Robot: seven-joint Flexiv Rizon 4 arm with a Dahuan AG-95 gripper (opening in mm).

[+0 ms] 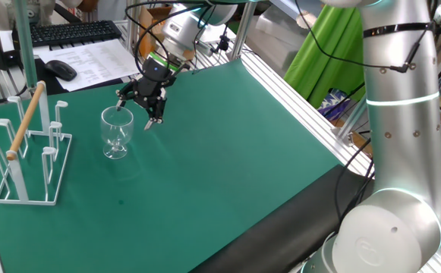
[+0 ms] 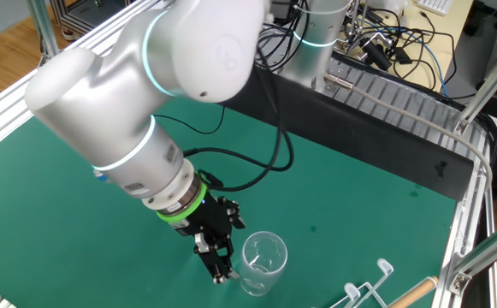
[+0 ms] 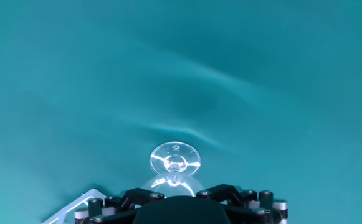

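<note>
A clear stemmed glass [image 1: 117,130] stands upright on the green table, left of centre in exterior view 1. My black gripper [image 1: 137,116] is open just behind and to the right of it, its two fingers spread apart. In exterior view 2 the gripper [image 2: 228,251] is beside the glass [image 2: 263,263], close to its bowl; whether they touch I cannot tell. The wrist view shows the round foot of the glass [image 3: 175,158] lower centre, its bowl partly hidden behind the gripper's dark body. The fingers stand wide to either side there.
A white rack with a wooden handle [image 1: 26,121] and several upright prongs stands left of the glass. A mouse [image 1: 61,70], papers and a keyboard lie beyond the table's back edge. The table's middle and right are clear.
</note>
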